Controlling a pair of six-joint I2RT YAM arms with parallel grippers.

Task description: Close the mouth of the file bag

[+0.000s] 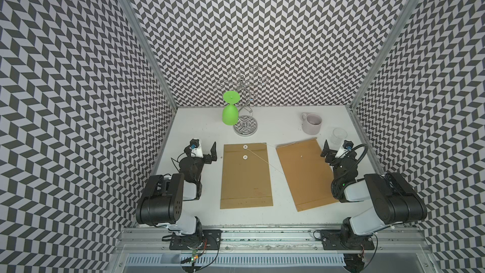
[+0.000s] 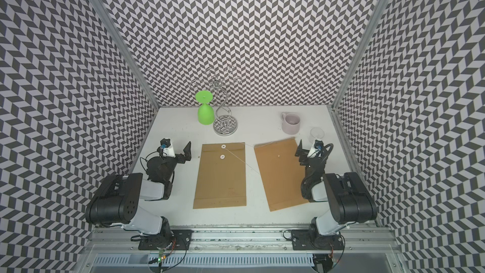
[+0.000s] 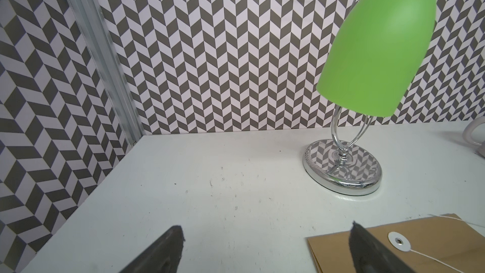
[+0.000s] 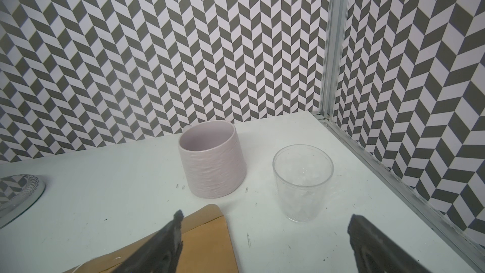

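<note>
A brown file bag point(image 1: 246, 182) lies flat in the middle of the table, with two white buttons point(image 1: 245, 157) near its top edge and a thin string running from the upper one towards the right. A second brown bag point(image 1: 305, 177) lies slanted to its right. My left gripper point(image 1: 201, 151) stands open just left of the first bag, its fingers blurred at the bottom of the left wrist view. My right gripper point(image 1: 336, 151) is open over the right edge of the second bag. Nothing is between either pair of fingers.
A chrome wire cup holder point(image 1: 245, 126) with an upside-down green cup point(image 1: 230, 113) stands at the back centre. A pink mug point(image 1: 311, 123) and a clear cup point(image 4: 303, 187) are at the back right. The back left of the table is clear.
</note>
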